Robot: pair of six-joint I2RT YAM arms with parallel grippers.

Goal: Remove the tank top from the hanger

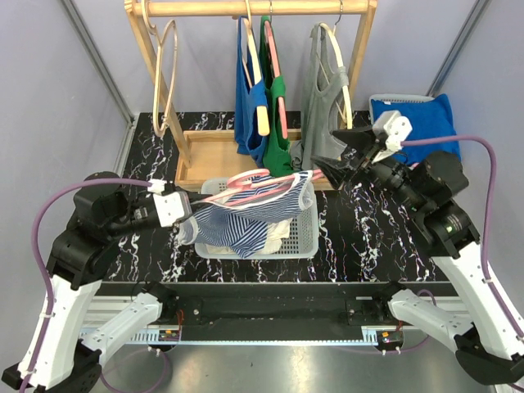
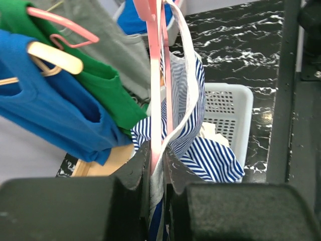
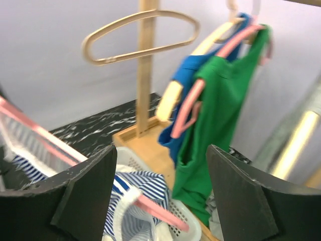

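Note:
The blue-and-white striped tank top (image 1: pixel 241 219) hangs on a pink hanger (image 1: pixel 266 187), stretched between my two arms above a basket. At its left end, my left gripper (image 1: pixel 196 201) is shut on the hanger; in the left wrist view, white strap trim (image 2: pixel 156 193) also runs between its fingers. My right gripper (image 1: pixel 326 169) is open by the hanger's other end. In the right wrist view, that pink end (image 3: pixel 165 215) pokes out past a white-edged strap looped round it, low in the gap between the fingers. Contact there cannot be told.
A grey basket (image 1: pixel 307 241) with pale cloth stands below. Behind, blue (image 1: pixel 250 106), green (image 1: pixel 277 139) and grey tops (image 1: pixel 319 106) hang from the wooden rack (image 1: pixel 221 9), beside an empty wooden hanger (image 1: pixel 164 82). A basket with blue cloth (image 1: pixel 430 123) sits at back right.

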